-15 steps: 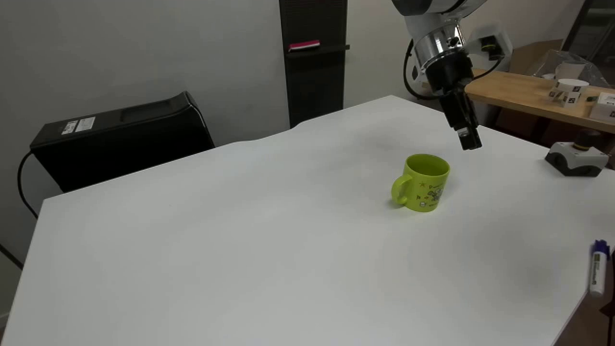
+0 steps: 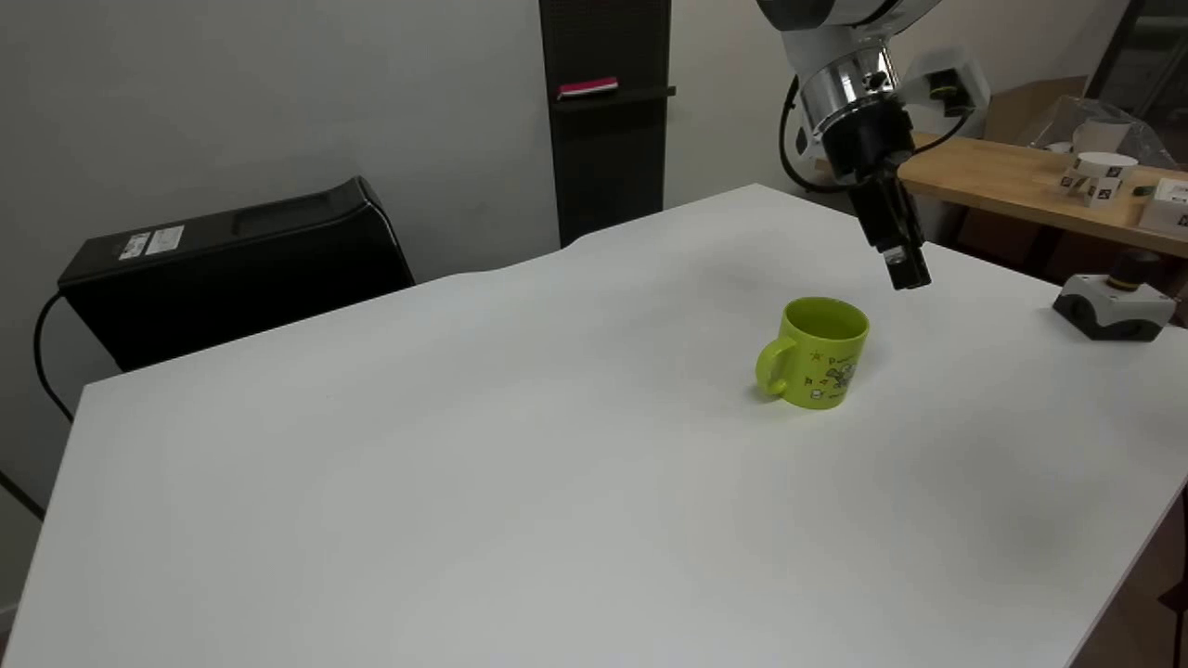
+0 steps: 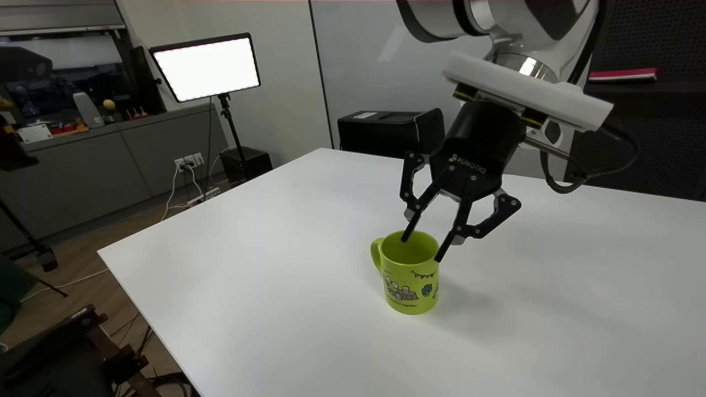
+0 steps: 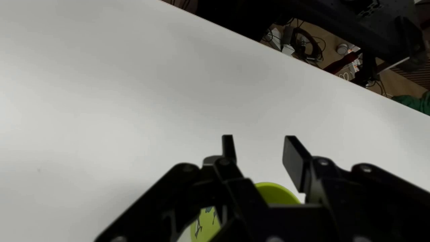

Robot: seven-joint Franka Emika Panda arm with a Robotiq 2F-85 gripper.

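Observation:
A lime-green mug (image 2: 819, 367) with printed figures stands upright on the white table, its handle pointing left in both exterior views. My gripper (image 3: 423, 250) is open and tilted, with a clear gap between its two thin black fingers. In exterior view 1 the gripper (image 2: 910, 285) hangs above the table, behind and to the right of the mug, apart from it. From the wrist, the mug (image 4: 274, 191) shows only in part, mostly hidden behind the fingers (image 4: 296, 161). Nothing lies between the fingertips.
Most of the white table (image 2: 445, 479) is bare. A switch box with a dark knob (image 2: 1114, 301) sits at its right edge. Behind the table's far left edge stands a black case (image 2: 245, 262); a wooden side table (image 2: 1002, 173) holds tape rolls.
The arm and mug have not moved.

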